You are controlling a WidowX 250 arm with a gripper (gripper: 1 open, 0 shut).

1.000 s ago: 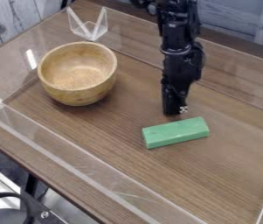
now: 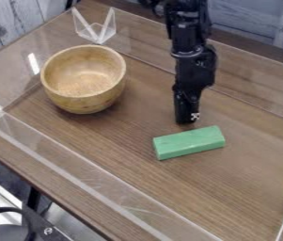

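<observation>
My black gripper (image 2: 186, 114) reaches down from the top of the camera view to the middle of the wooden table, its tip low at the tabletop. It looks shut, though the fingertips are small and dark, and I cannot make out anything between them. A green block (image 2: 189, 142) lies just below and in front of it, apart from it. A wooden bowl (image 2: 84, 100) stands to the left.
A clear angular object (image 2: 93, 30) stands at the back left. The table (image 2: 231, 198) is clear at the right and front. A black object (image 2: 8, 226) shows at the lower left corner, off the tabletop.
</observation>
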